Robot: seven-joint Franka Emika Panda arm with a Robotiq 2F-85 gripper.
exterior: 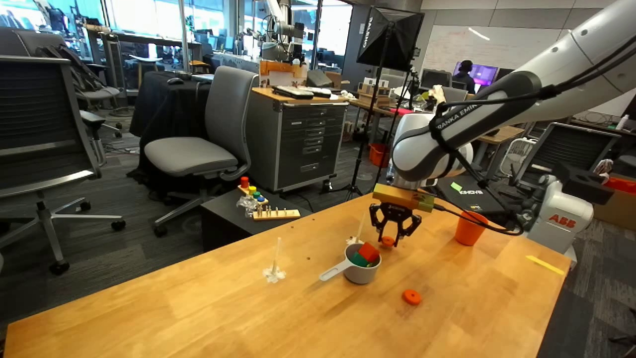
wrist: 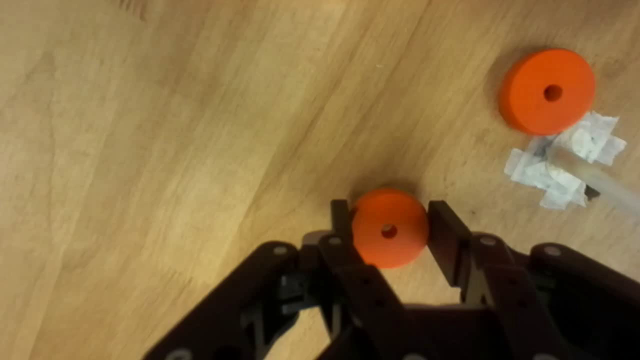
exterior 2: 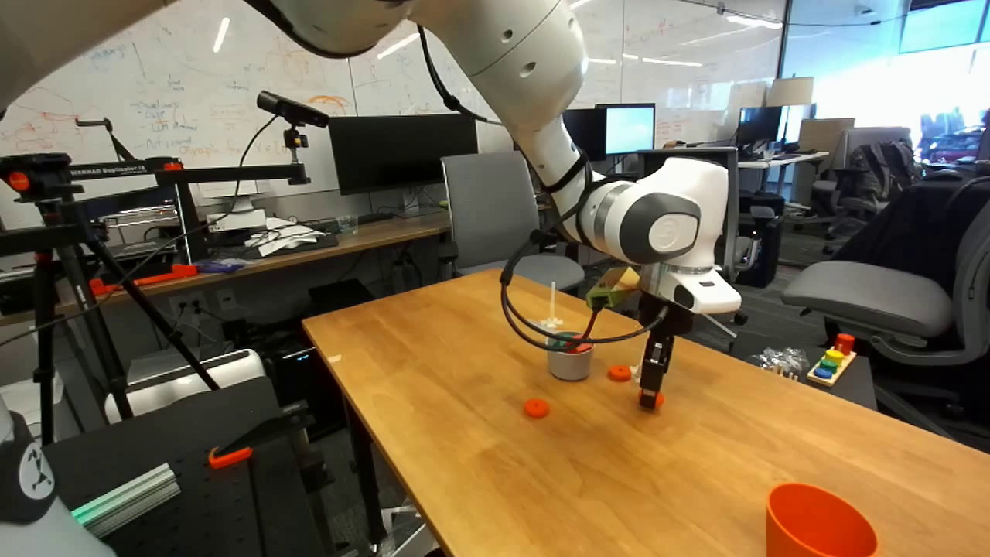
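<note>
An orange disc with a centre hole [wrist: 390,231] sits between the two fingers of my gripper, which is shut on it. In exterior view 1 my gripper [exterior: 388,243] is low over the table, behind and right of the grey pot [exterior: 361,273]; whether the disc touches the wood I cannot tell. A second orange disc [wrist: 549,91] lies on the table beside the taped base of a thin pale peg [wrist: 594,177]. A third orange disc [exterior: 411,297] lies alone in front of the pot.
Red and green blocks [exterior: 364,254] fill the pot, whose handle [exterior: 335,271] points left. Another upright peg [exterior: 277,257] stands taped to the table farther left. An orange cup [exterior: 470,228] is at the right. The table's left part is clear.
</note>
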